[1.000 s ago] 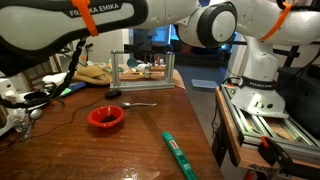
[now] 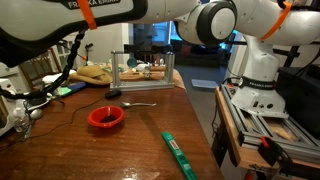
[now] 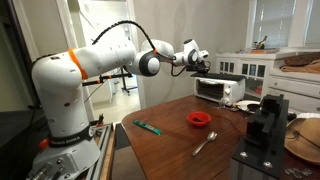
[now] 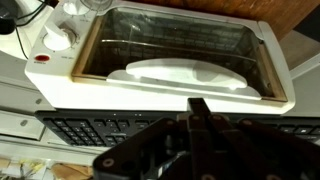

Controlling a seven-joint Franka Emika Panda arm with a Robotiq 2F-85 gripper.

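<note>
In the wrist view my gripper shows as dark fingers at the lower middle, shut, with nothing visible between them. Beyond the fingertips is a white toaster oven (image 4: pixel 170 97) with a glass door (image 4: pixel 190 40) and a knob (image 4: pixel 58 38) at its side. A pale curved shape shows in the glass; I cannot tell whether it is inside or a reflection. Exterior view 2 has the same oven (image 3: pixel 222 91) at the back of the table, with the end of my arm (image 3: pixel 192 55) just above it. The fingertips are hard to make out there.
On the wooden table are a red bowl (image 2: pixel 106 117), a spoon (image 2: pixel 138 104) and a green marker-like stick (image 2: pixel 178 154). A black stand (image 3: pixel 264 130) rises at the right edge in exterior view 2. The table's front middle is clear.
The arm has shifted a little left and down in exterior view 1, seen by its lettering. The bowl, spoon and green stick have stayed put.
</note>
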